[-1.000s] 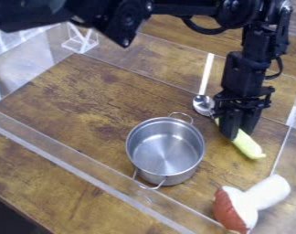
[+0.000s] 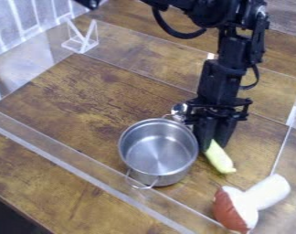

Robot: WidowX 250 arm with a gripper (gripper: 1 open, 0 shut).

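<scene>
My gripper (image 2: 209,139) is low over the table just right of the steel pot (image 2: 158,148), shut on a pale yellow-green vegetable (image 2: 220,160), like corn or a leek, that angles down toward the front right beside the pot. The gripper partly hides the vegetable's upper end and the ladle (image 2: 179,109) behind it.
A plush mushroom with a white stem (image 2: 268,191) and a red-and-white cap lies at the front right. Clear plastic edges border the wooden table (image 2: 78,110). The left of the table is open.
The gripper and vegetable have moved left, toward the pot. The pot appears shifted slightly left as well.
</scene>
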